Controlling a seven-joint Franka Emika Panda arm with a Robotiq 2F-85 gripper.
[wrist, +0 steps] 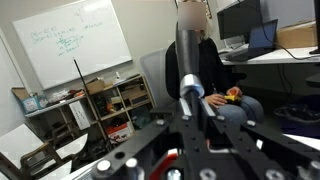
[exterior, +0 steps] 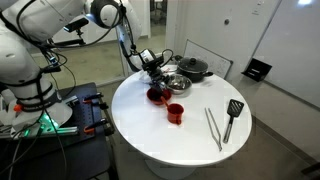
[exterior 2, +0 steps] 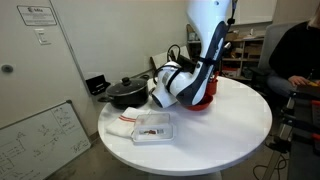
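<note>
Over the back of the round white table my gripper (exterior: 158,80) is low, between the dark red bowl (exterior: 154,95) and the metal bowl. In the wrist view a dark handle with a shiny metal collar (wrist: 190,65) stands up from between the fingers, so the gripper is shut on it; its lower end is hidden. A red bowl (exterior 2: 201,103) shows beneath the arm in the second exterior view. Near the gripper there, a shiny metal bowl (exterior 2: 164,97) is partly covered by the arm. What the bowls contain is too small to tell.
A lidded black pot (exterior: 193,68) stands at the back edge. A red cup (exterior: 175,113) is in front of the bowls. Tongs (exterior: 213,129) and a black spatula (exterior: 233,119) lie to the right. A clear container (exterior 2: 153,129) is near the pot. The table's front is free.
</note>
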